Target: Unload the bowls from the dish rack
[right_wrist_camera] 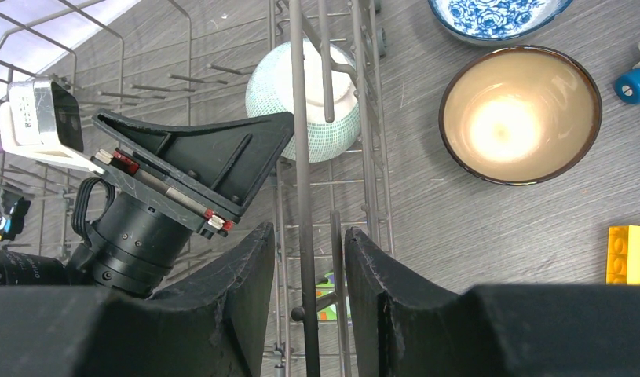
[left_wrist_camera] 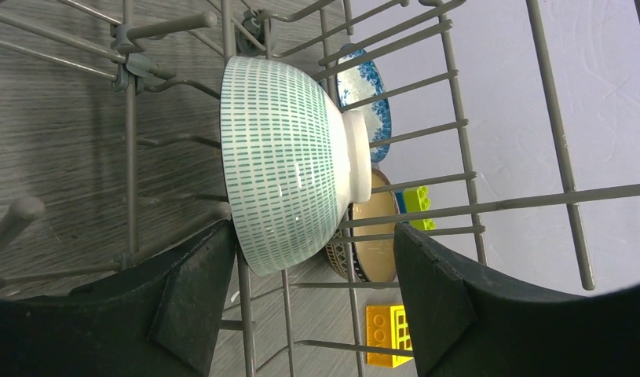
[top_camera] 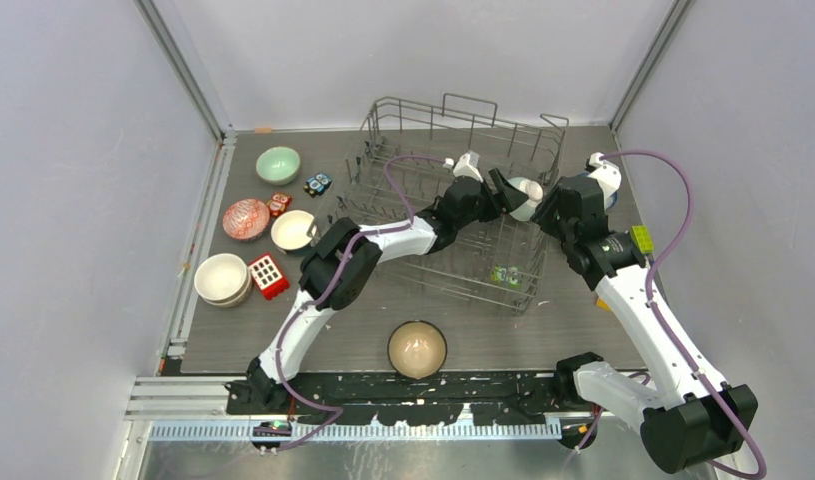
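A white bowl with a green dashed pattern (left_wrist_camera: pixel 281 161) stands on its side among the wires of the dish rack (top_camera: pixel 463 290), its foot turned right in the left wrist view. Just short of it is my left gripper, open, its fingertips apart with the bowl's lower part showing between them. In the top view the bowl (top_camera: pixel 530 189) lies between my two grippers. My right gripper is over the rack's right side, fingers parted, with upright rack wires passing between them and no bowl in its fingers.
Right of the rack sit a tan bowl (right_wrist_camera: pixel 521 115), a blue-white bowl (right_wrist_camera: pixel 497 17) and a yellow block (right_wrist_camera: pixel 629 255). Several bowls, including a green one (top_camera: pixel 278 165), stand at the left. Another tan bowl (top_camera: pixel 417 349) is at the front. Rack wires crowd both grippers.
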